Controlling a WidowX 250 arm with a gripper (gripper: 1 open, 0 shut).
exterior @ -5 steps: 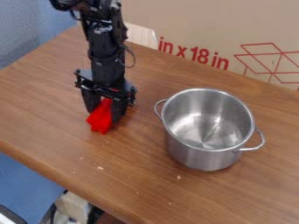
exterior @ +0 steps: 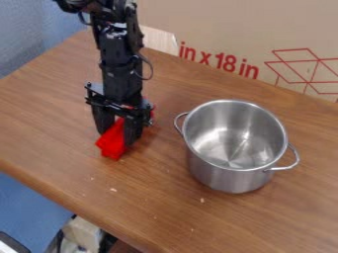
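Observation:
My black gripper (exterior: 122, 117) hangs over the left middle of the wooden table, low down on a red object (exterior: 113, 143) lying on the tabletop, shut on it. The fingers partly hide the red object, so its full shape cannot be told. To the right stands a steel pot (exterior: 235, 163) with two handles, upright and apart from the gripper.
The wooden table (exterior: 158, 212) has bare room in front and to the left. A cardboard panel (exterior: 251, 30) with red print stands along the back. Beyond the table's left edge is a blue surface (exterior: 27, 208).
My gripper and the red object have shifted very slightly; the pot has not moved.

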